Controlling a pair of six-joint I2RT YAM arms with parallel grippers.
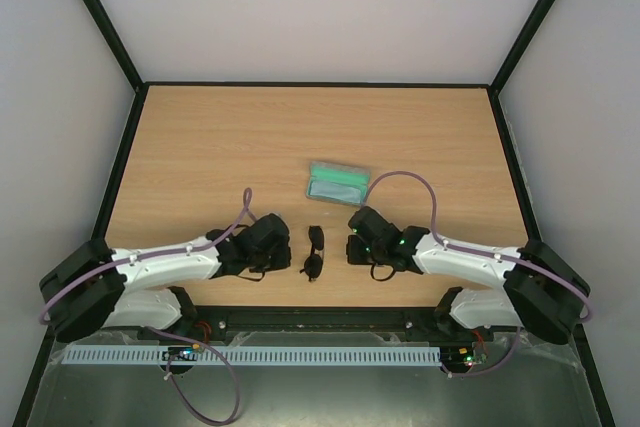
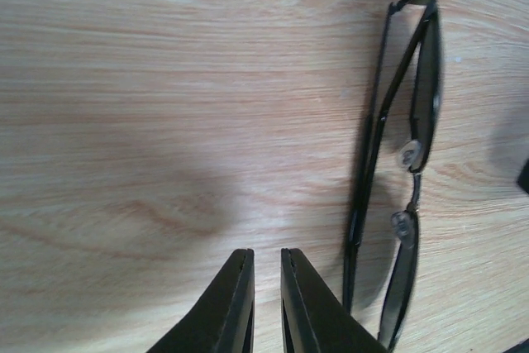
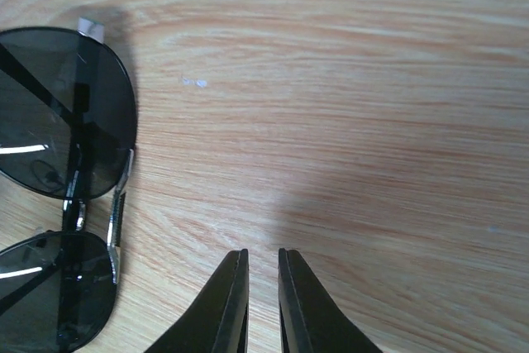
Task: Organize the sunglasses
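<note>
Folded sunglasses [image 1: 314, 252] lie on the table between the two grippers, long side front to back. In the left wrist view the sunglasses [image 2: 426, 88] are at the right, beside my left gripper, whose fingertips are a narrow gap apart with nothing visible between them. In the right wrist view the dark lenses [image 3: 50, 113] fill the left side, and my right gripper is beside them, fingertips slightly apart over bare wood, nothing between.
An open green case [image 1: 338, 175] lies behind the sunglasses, near the table's centre. The rest of the wooden table [image 1: 210, 137] is clear.
</note>
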